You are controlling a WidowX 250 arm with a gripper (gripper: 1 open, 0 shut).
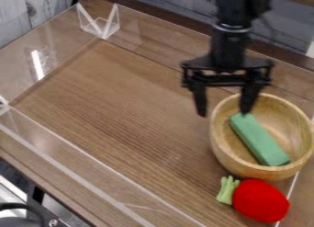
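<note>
My black gripper [226, 91] hangs over the back rim of a wooden bowl [221, 143], its fingers spread open with nothing visible between them. A green block [258, 139] lies inside the bowl. A red plush-looking object with a green leafy top [260, 199], perhaps a strawberry, lies at the front right, just outside the bowl.
A clear plastic object [98, 21] stands at the back left. The left and middle of the wooden table [98, 111] are clear. Dark surroundings show at the bottom left corner.
</note>
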